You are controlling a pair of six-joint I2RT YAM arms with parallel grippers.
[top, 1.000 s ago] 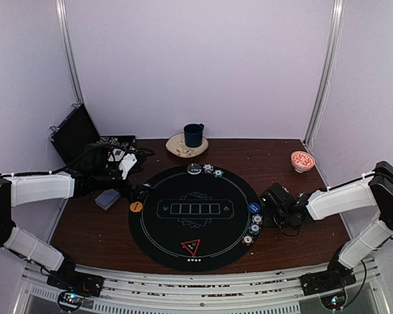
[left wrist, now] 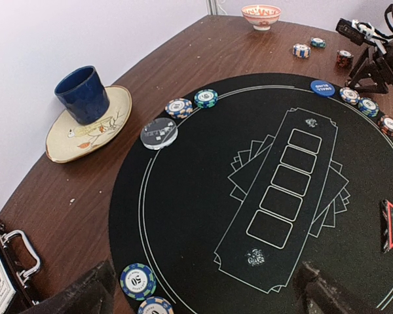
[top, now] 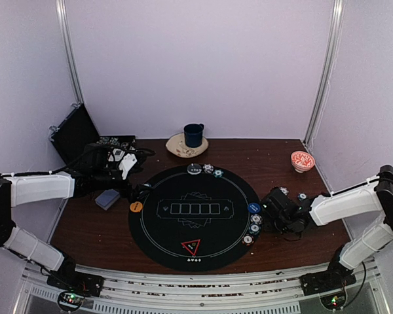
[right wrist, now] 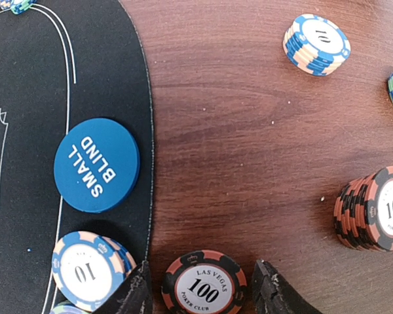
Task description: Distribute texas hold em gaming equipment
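Observation:
My right gripper is part open, low at the mat's right edge, its fingertips either side of a black-and-red 100 chip (right wrist: 203,281). Beside it on the black mat (top: 170,235) are a white-blue 10 chip stack (right wrist: 85,268) and the SMALL BLIND disc (right wrist: 97,163). A taller 100 stack (right wrist: 386,206) and another 10 stack (right wrist: 314,42) stand on the wood. My left gripper hangs open over the mat's left side, near blue-green 50 chips (left wrist: 136,281).
An open case (top: 75,131) and blue card deck (top: 108,198) lie left. A mug (top: 193,134) on a plate (top: 177,147) stands at the back, a bowl (top: 302,159) at back right.
My right arm has shifted only slightly, uncovering more of the chips behind it in the top view. My left arm looks unmoved.

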